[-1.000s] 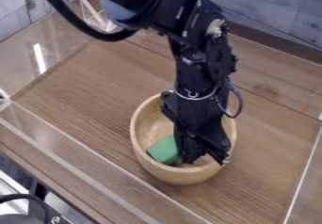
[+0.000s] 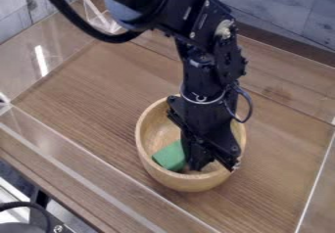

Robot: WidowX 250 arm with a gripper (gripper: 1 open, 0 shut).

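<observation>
My black gripper (image 2: pixel 197 154) reaches down from the top into a light wooden bowl (image 2: pixel 153 129) near the middle of the camera view. A green block (image 2: pixel 169 157) lies on the bowl's floor, at the gripper's lower left and partly hidden by it. The fingertips are dark and overlap the block's right side; whether they grip it cannot be told.
The wooden tabletop (image 2: pixel 81 108) is clear to the left and right of the bowl. Grey wall boards (image 2: pixel 281 17) run along the back. A black cable or part (image 2: pixel 26 217) sits at the bottom left corner.
</observation>
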